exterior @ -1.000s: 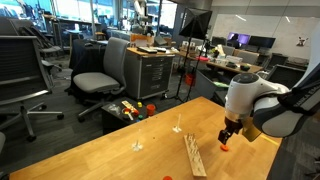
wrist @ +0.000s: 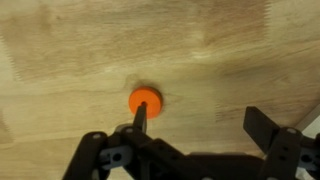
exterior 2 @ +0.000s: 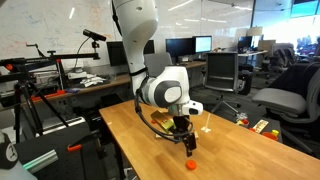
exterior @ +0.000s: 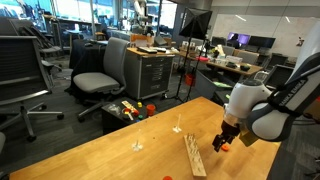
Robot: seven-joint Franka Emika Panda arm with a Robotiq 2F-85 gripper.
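On the wooden table sits a small round orange-red object, near the left fingertip in the wrist view. My gripper stands open above the table, with the fingers wide apart and nothing held. In exterior view 1 the gripper hangs low near the table's right end, close to an orange object that it partly covers. Exterior view 2 has the gripper beyond an orange-red object lying on bare wood. Exact height above the table is hard to tell.
A long, pale wooden piece lies left of the gripper. Another red object is at the bottom edge. Red cups and small colored items stand along the far side. The table's left part is largely clear.
In exterior view 1 the gripper has come lower and slightly left, toward the orange object, now covering more of it. The objects on the table appear unmoved.
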